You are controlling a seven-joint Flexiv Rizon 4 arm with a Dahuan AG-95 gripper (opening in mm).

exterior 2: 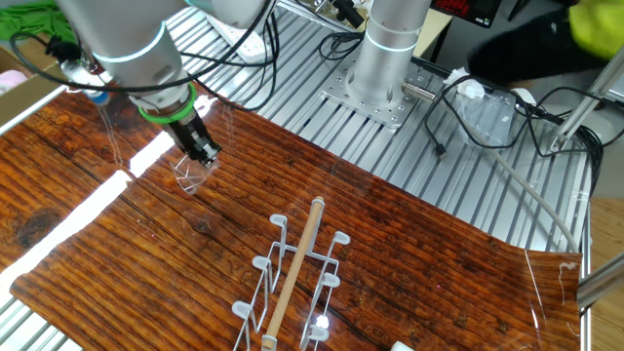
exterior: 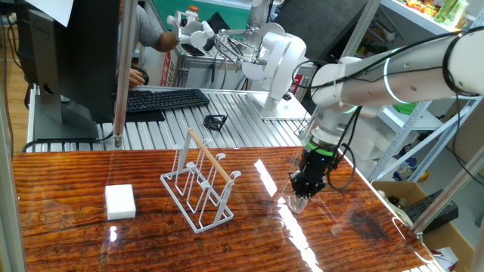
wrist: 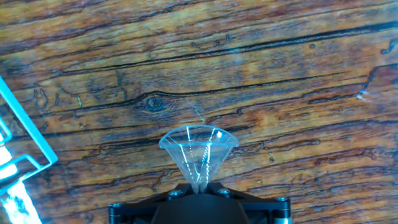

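A clear cone-shaped glass [wrist: 198, 149] shows in the wrist view, its wide rim facing away from my gripper. My black fingers meet at the glass's narrow end, and the gripper looks shut on it. In exterior view 1 the gripper [exterior: 302, 183] points down over the right half of the wooden table, with the glass [exterior: 298, 202] below its tips. Exterior view 2 shows the glass [exterior 2: 192, 175] just beyond the gripper [exterior 2: 207, 156]. Whether the rim touches the table cannot be told.
A white wire rack [exterior: 198, 198] with a wooden top bar [exterior: 210, 155] stands left of the gripper in exterior view 1. Farther left lies a white block [exterior: 119, 202]. Bare tabletop [exterior: 257, 238] separates rack and gripper. A keyboard [exterior: 168, 100] lies on the metal surface behind.
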